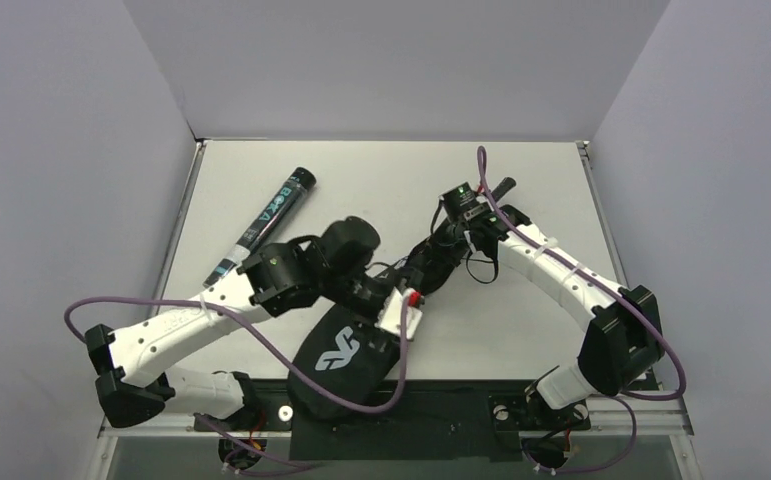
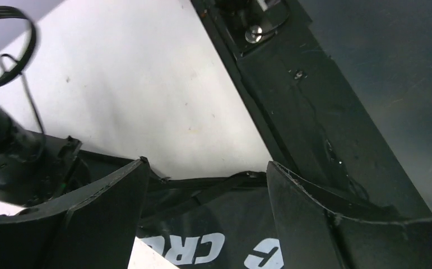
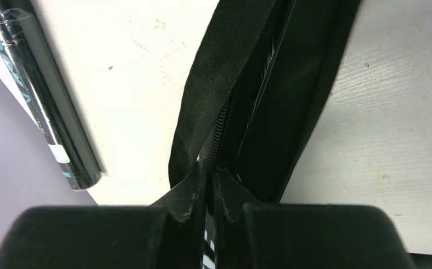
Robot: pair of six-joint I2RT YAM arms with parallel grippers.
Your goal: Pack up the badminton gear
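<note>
A long black racket bag (image 1: 346, 352) with white markings slopes from mid-table down past the front edge, and its left end is free. My right gripper is shut on the bag's zipped edge, which runs between its fingertips; the opening gapes dark in the right wrist view. My left gripper is open above the bag, with bare table and the lettered fabric (image 2: 199, 246) showing between and beyond its fingers. A dark shuttlecock tube (image 1: 269, 222) with teal letters lies at the left of the table.
A dark rod-like end (image 1: 503, 188) shows behind the right gripper; I cannot tell whether it is a racket handle. Both arms are close together mid-table. The white table's back (image 1: 381, 170) is clear, and its dark front edge (image 1: 441, 395) lies close to the bag.
</note>
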